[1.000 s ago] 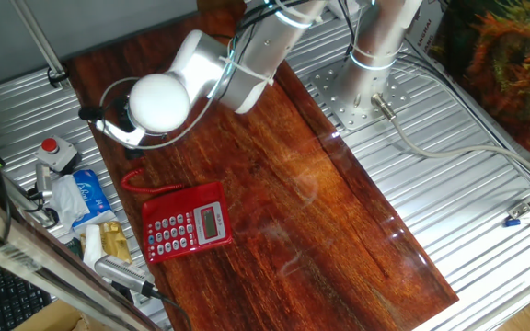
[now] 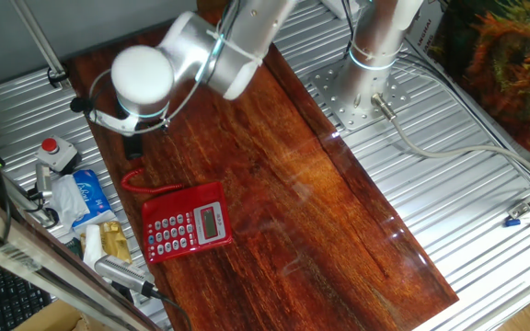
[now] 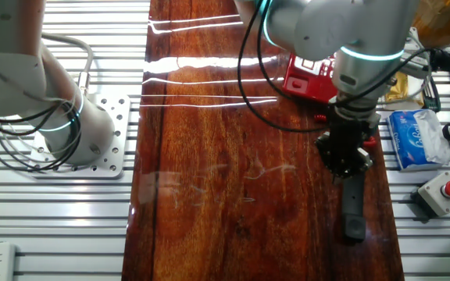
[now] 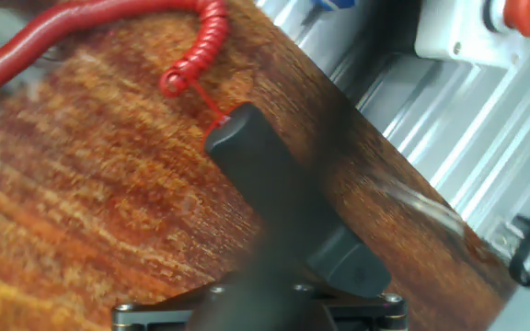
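Note:
A red desk telephone (image 2: pixel 188 222) with grey keys and a small display lies on the brown wooden board, partly behind the arm in exterior view 2 (image 3: pixel 311 80). Its black handset (image 4: pixel 258 165) rests off the base, near the board's edge, joined to it by a coiled red cord (image 4: pixel 212 41). My gripper (image 3: pixel 345 165) points down over the cord-side part of the handset (image 3: pixel 354 211). In the wrist view, a dark blurred cable covers some of the handset's middle. Contact between them is unclear, and the gap between the gripper's fingers is hidden.
Beyond the board's edge stand a box with a red button (image 3: pixel 444 193) and a blue-and-white tissue pack (image 3: pixel 417 139). Black cables loop beside the arm. Much of the wooden board (image 3: pixel 217 211) is bare.
In exterior view 1 the arm's rounded wrist joint has shifted up and left in the picture, and part of the handset now shows below it. Telephone base and cord look unmoved.

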